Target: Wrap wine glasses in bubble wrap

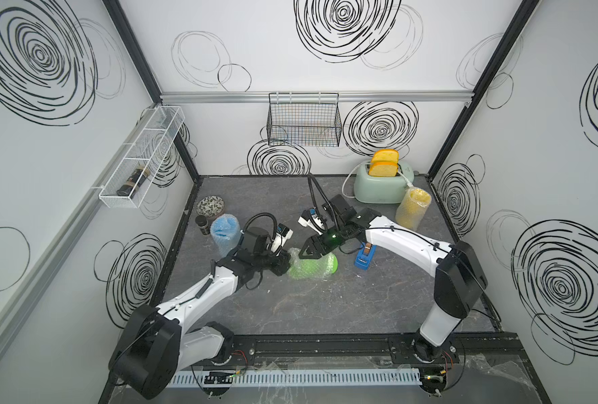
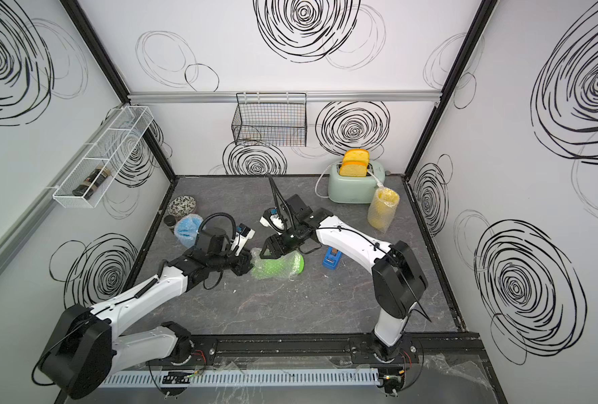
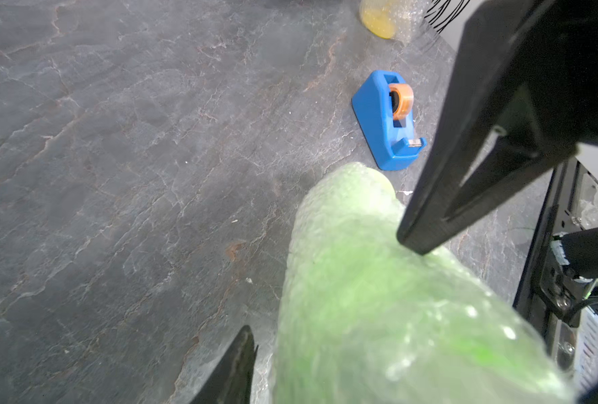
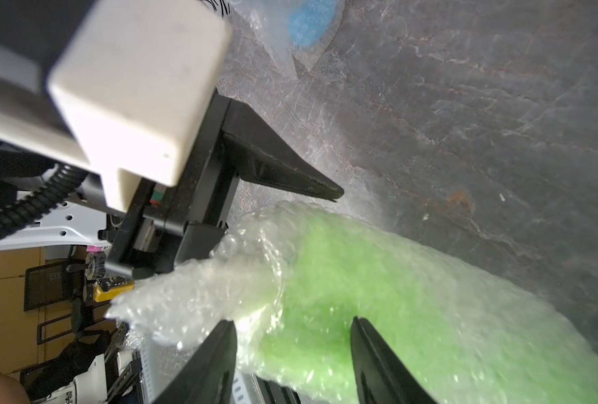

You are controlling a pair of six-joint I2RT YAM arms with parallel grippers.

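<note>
A green glass under clear bubble wrap [image 1: 312, 267] lies on its side on the table between the arms. Its bright green end faces right, and the loose wrap end bunches by my left arm. At that left end is my left gripper [image 1: 284, 264]; in the left wrist view one of its fingers stands beside the bundle, and the finger over it is my right gripper's. My right gripper [image 1: 309, 249] hovers over the far side of the bundle. Its two fingertips [image 4: 373, 357] show a gap in the right wrist view, over the wrap, without visible grasp.
A blue tape dispenser [image 1: 365, 256] with orange tape stands right of the bundle. Two other wrapped glasses, blue [image 1: 225, 232] and yellow [image 1: 413, 207], stand at left and back right. A green toaster [image 1: 379, 184] is behind; the front table is clear.
</note>
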